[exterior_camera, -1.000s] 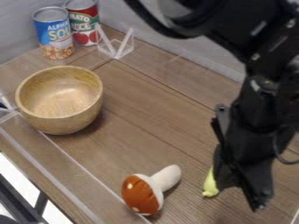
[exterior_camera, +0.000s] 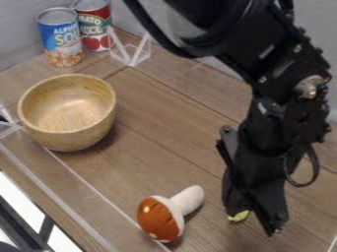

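My black gripper is low on the right side of the wooden table, over a small yellow-green object that is mostly hidden beneath it. The fingers look shut, though whether anything thin is between them is hidden. A toy mushroom with an orange, white-spotted cap lies on its side to the left of the gripper. A wooden bowl stands further back on the left.
Two cans, a blue one and a red one, stand at the back left corner by the wall. The middle of the table is clear. The table edge runs along the lower left.
My gripper has shifted slightly left and appears narrower, covering more of the yellow-green object. The mushroom, bowl and cans have not moved.
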